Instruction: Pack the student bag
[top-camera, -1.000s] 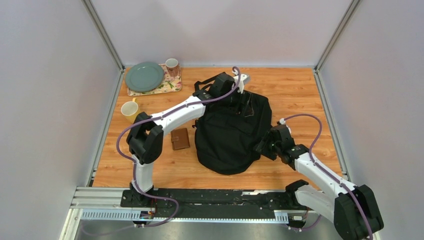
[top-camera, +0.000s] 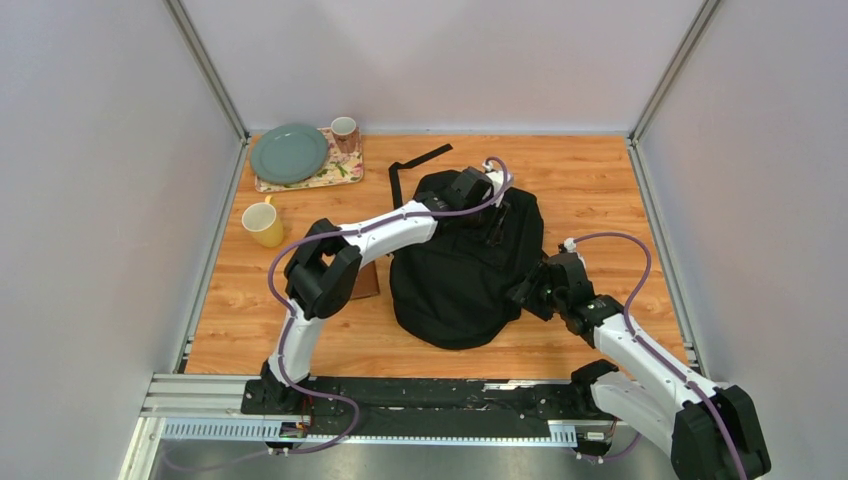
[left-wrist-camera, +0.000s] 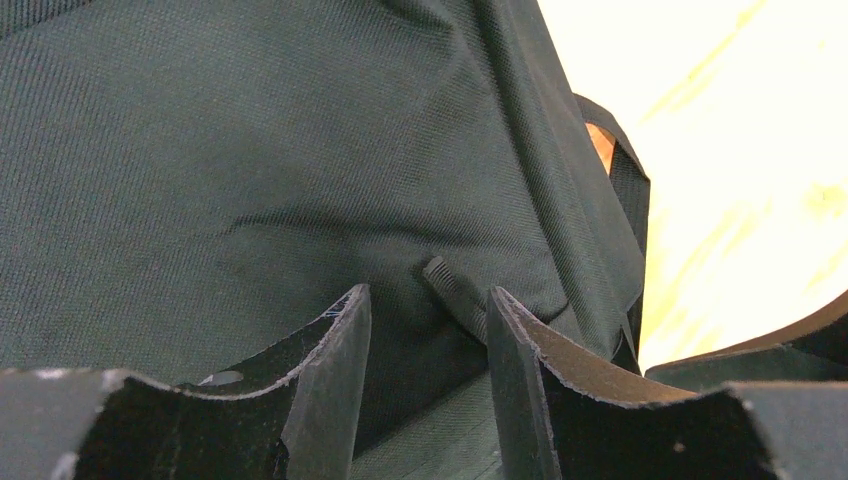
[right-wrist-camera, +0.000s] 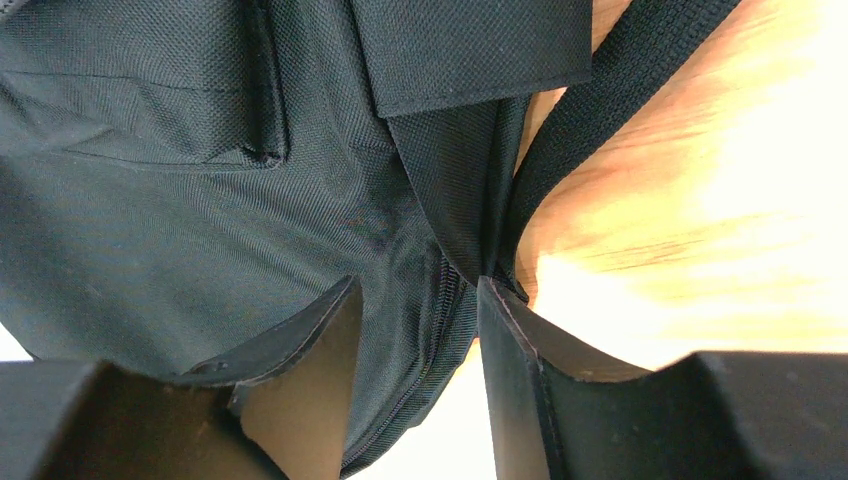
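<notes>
A black bag lies flat in the middle of the wooden table, its straps reaching toward the back. My left gripper is over the upper part of the bag, part open, its fingertips at the dark fabric near a small strap or tab; whether cloth is between them is unclear. My right gripper stands open over the bag's right side, above a zipper and folded straps. A brown item beside the bag is partly hidden by the left arm.
A floral tray with a teal plate and a mug stands at the back left. A yellow mug is at the left. The back right of the table is clear.
My left arm has moved right and a little forward over the bag, now covering more of the brown item. The right arm has barely moved.
</notes>
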